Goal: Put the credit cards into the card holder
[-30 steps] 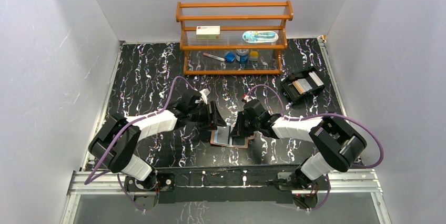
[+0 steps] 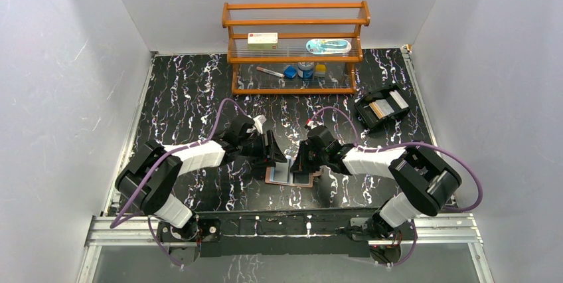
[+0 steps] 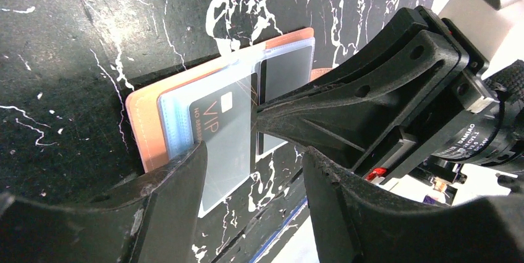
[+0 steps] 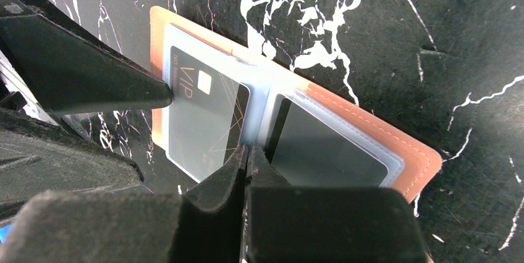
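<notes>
The orange card holder [image 4: 377,126] lies open on the black marble table, its clear sleeves holding a VIP card [image 3: 216,139] and a second dark card [image 4: 321,149]. My left gripper is open over the holder beside the VIP card, its fingers apart. My right gripper is shut, its fingertips down at the middle of the holder, between the two sleeves; what is between them is too hidden to tell. In the top view both grippers meet over the holder [image 2: 279,183] at the front middle.
A black box [image 2: 372,113] with several cards stands at the back right. A wooden rack [image 2: 295,90] with boxes and small items stands at the back. The table to the left of the rack is clear.
My left arm has shifted very slightly down and toward the holder since a second ago. The right arm looks unmoved.
</notes>
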